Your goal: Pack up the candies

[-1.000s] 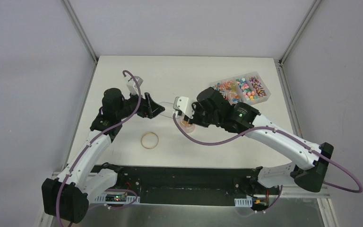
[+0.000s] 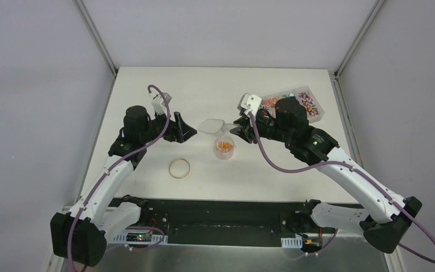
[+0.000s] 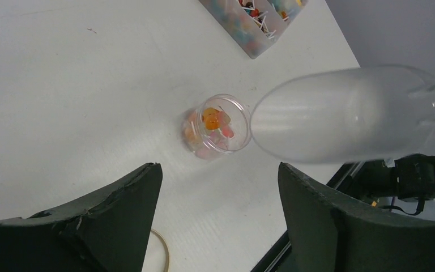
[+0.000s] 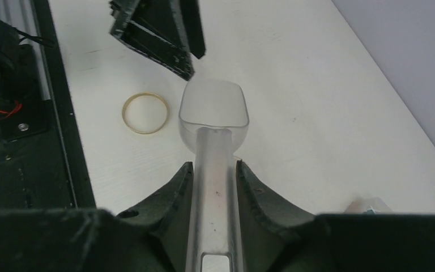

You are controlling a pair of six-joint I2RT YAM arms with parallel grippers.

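A clear scoop (image 2: pixel 210 126) hangs above the middle of the table, its handle (image 4: pixel 213 195) held between the fingers of my right gripper. The scoop's bowl looks empty and points toward my left gripper (image 2: pixel 195 132). That gripper stands open, with nothing between its fingers in the left wrist view. Just in front of the scoop in the top view is a clear round jar (image 2: pixel 224 148). Orange and pink candies (image 3: pixel 218 123) lie inside it, seen through its open mouth. A divided candy box (image 2: pixel 316 116) sits at the back right, partly hidden by my right arm.
A thin pale ring (image 2: pixel 179 177) lies flat left of the jar. Open white tabletop (image 2: pixel 215 90) extends across the back and front middle. Walls (image 2: pixel 396 113) bound both sides.
My right gripper has moved right and back with the scoop, uncovering the jar. The left gripper now has a little more distance from the scoop.
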